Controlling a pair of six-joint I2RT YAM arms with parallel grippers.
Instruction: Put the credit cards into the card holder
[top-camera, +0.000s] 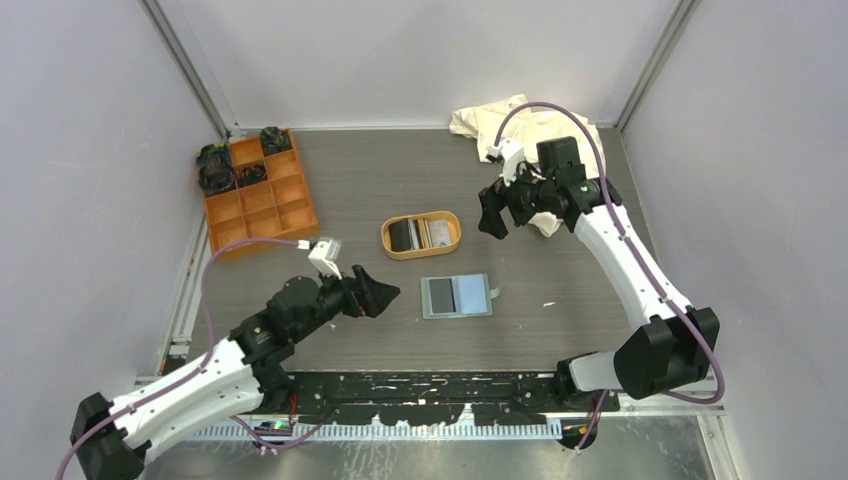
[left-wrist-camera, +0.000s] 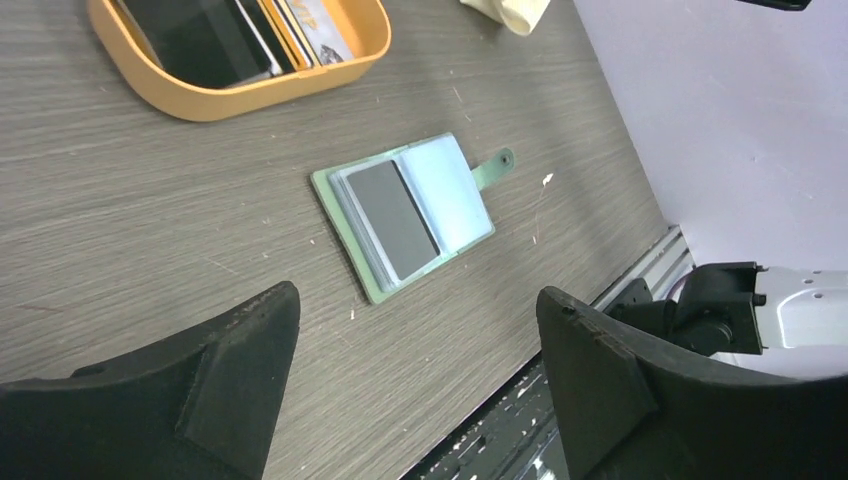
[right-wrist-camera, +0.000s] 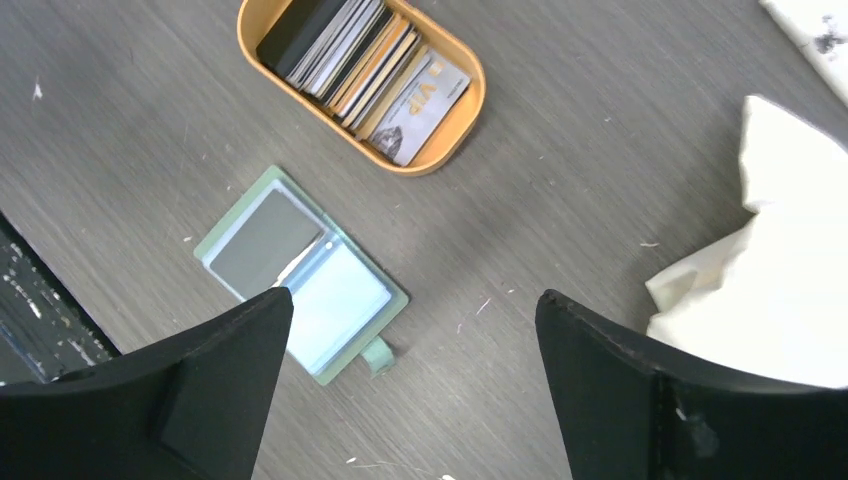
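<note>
An opened pale green card holder lies flat on the table, its strap out to the right. A dark grey card sits in its left half, with clear light-blue sleeves on the other side. Behind it, an oval tan basket holds several upright cards, black, white and orange-edged. To the left of the holder, my left gripper hangs open and empty. My right gripper stands open with nothing in it, behind and right of the holder, near the basket's right side.
A wooden compartment tray with dark bundles stands at the back left. A cream cloth lies crumpled at the back right, partly under the right arm. Bare table surrounds the holder.
</note>
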